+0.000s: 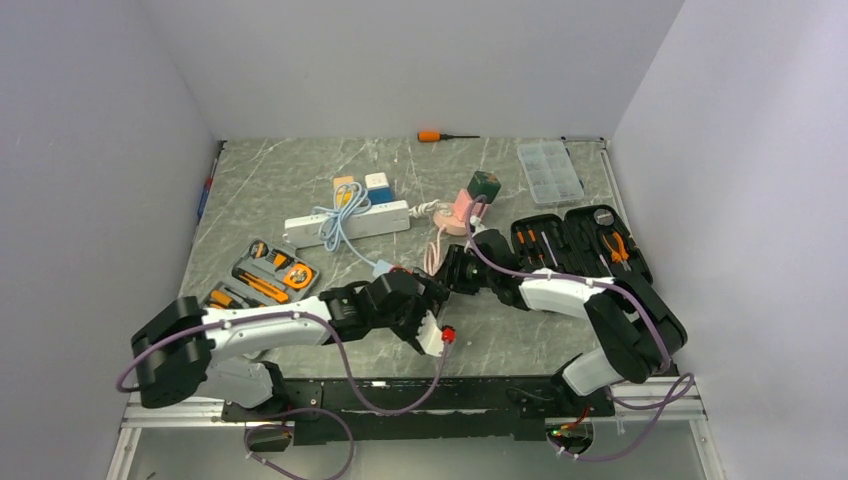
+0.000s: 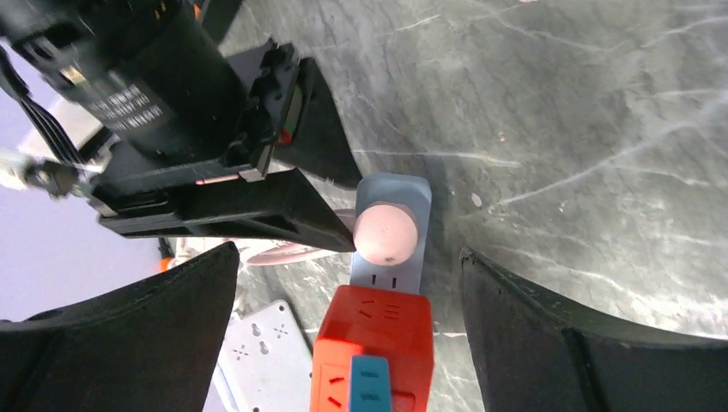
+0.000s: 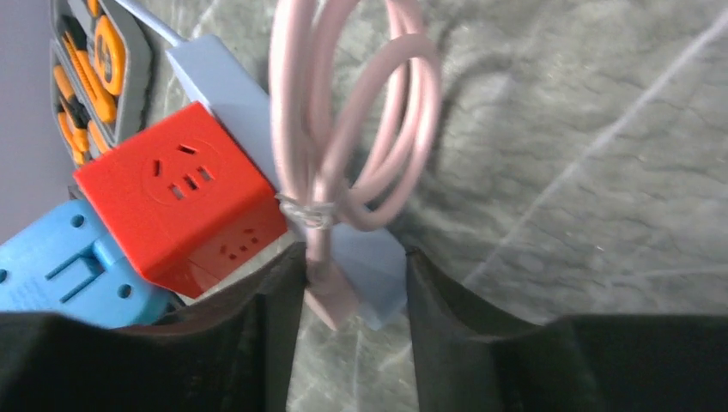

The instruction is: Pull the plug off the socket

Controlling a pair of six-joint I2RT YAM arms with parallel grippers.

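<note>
A pink round plug (image 2: pixel 385 233) sits on a pale grey power strip (image 2: pixel 388 189), beside a red cube adapter (image 2: pixel 373 324) with a blue part (image 2: pixel 369 386). My left gripper is open above them, fingers apart either side. In the right wrist view my right gripper has its fingertips either side of the pink plug (image 3: pixel 330 296) and strip end, its cable bundled above; whether they grip is unclear. The left arm hides much of the strip in the top view.
Tool cases lie left (image 1: pixel 275 270) and right (image 1: pixel 585 245). A white power strip (image 1: pixel 300 230) with a coiled blue cable, small blocks and a clear organiser (image 1: pixel 550 172) stand behind. The front middle of the table is partly under my arms.
</note>
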